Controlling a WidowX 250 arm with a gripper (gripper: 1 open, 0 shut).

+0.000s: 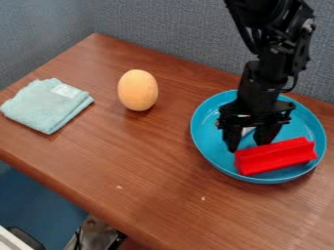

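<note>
A blue plate (209, 128) lies on the wooden table at the right. A red block (276, 157) rests on the plate's front right part. My black gripper (249, 130) is down over the plate, open, just behind the red block. A small pale object on the plate is mostly hidden behind the fingers, and I cannot tell what it is.
A light orange ball (139, 90) stands at the back left of the table (144, 181). A folded light blue cloth (47, 104) lies near the left edge. The middle and front of the table are clear.
</note>
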